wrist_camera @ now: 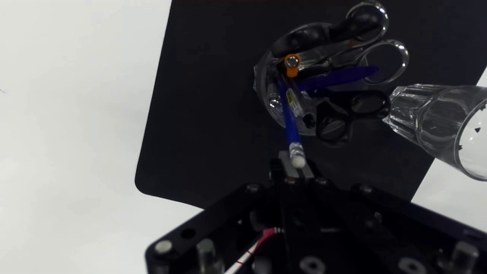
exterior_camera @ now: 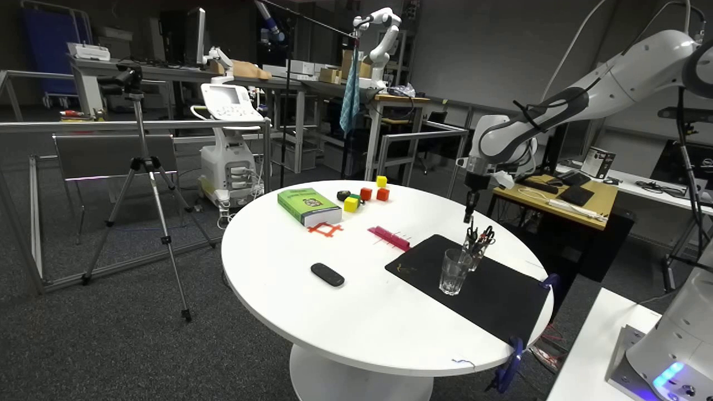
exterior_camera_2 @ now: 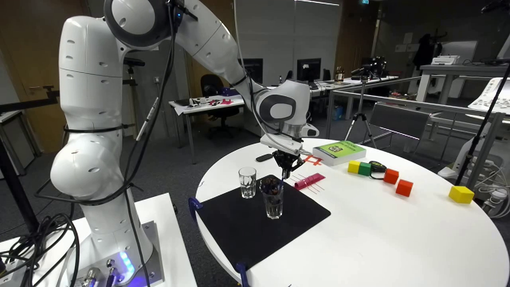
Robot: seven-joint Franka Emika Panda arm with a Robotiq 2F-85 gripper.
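In the wrist view a blue pencil (wrist_camera: 290,119) with a white eraser leans out of a clear glass (wrist_camera: 263,86) packed with scissors and pens. My gripper is shut on nothing, its fingers close together right by the pencil's eraser end. The pencil's lower part is still inside the glass, among the other tools. In exterior view 2 the gripper (exterior_camera_2: 286,173) points down just above the filled glass (exterior_camera_2: 273,209), which stands upright on a black mat (exterior_camera_2: 239,225).
An empty glass (exterior_camera_2: 247,183) stands upright beside the filled one. A green book (exterior_camera: 309,205), several coloured cubes, a red roll (exterior_camera: 389,238) and a dark oblong object (exterior_camera: 327,274) lie elsewhere on the white table (exterior_camera: 267,267). The table's near left area is largely clear.
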